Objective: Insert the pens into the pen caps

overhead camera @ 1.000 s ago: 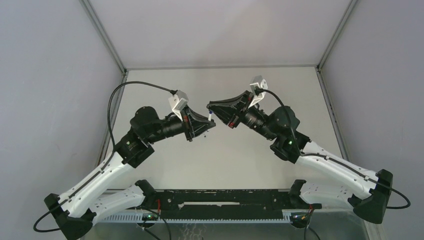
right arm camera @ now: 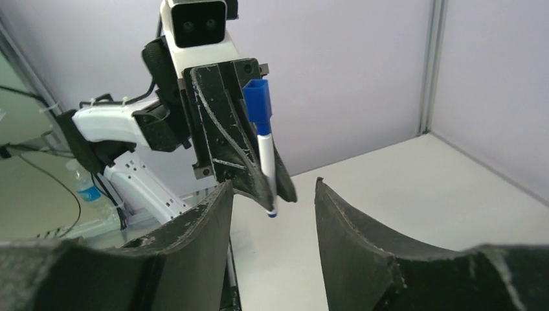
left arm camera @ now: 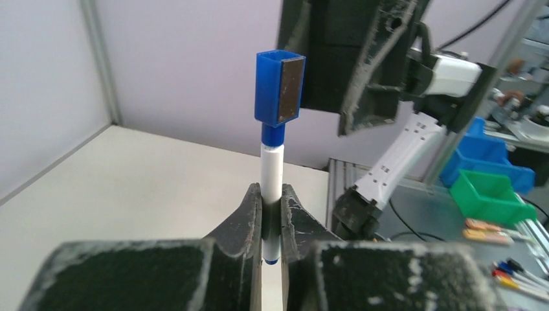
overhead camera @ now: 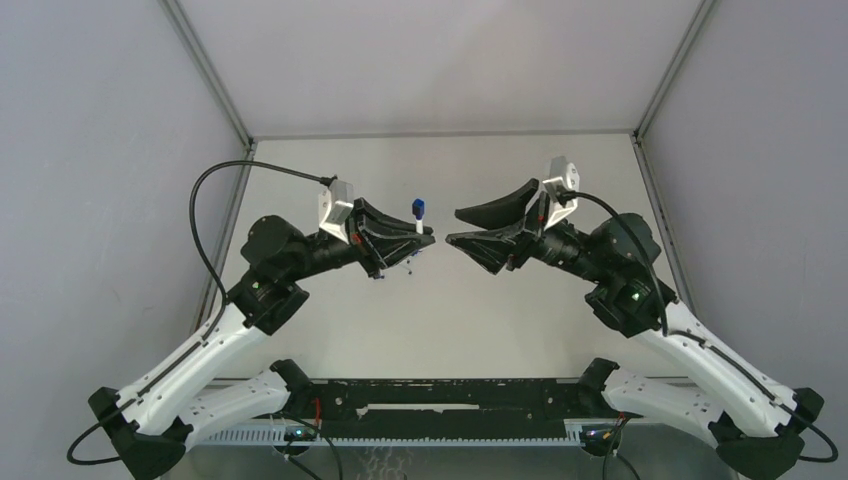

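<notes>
A white pen point(left arm camera: 272, 165) stands upright between the fingertips of my left gripper point(overhead camera: 429, 236), which is shut on its white body. On its upper end sits a blue, block-shaped cap point(left arm camera: 279, 87), open at the top. A short blue tip pokes out below the fingers. My right gripper point(overhead camera: 453, 227) is apart from the pen, to its right, with a wide gap and nothing between its fingers. In the right wrist view the pen and blue cap point(right arm camera: 257, 103) stand beyond that gap, held by the left arm.
Small blue and white bits point(overhead camera: 410, 262) lie on the white table point(overhead camera: 400, 325), partly hidden under the left gripper. Most of the tabletop is bare. Outside the enclosure, the left wrist view shows a green bin point(left arm camera: 489, 197) and blue bins point(left arm camera: 476, 159).
My right gripper was shut at the pen's top; now it is open and has moved away to the right. The blue cap now shows above the left gripper.
</notes>
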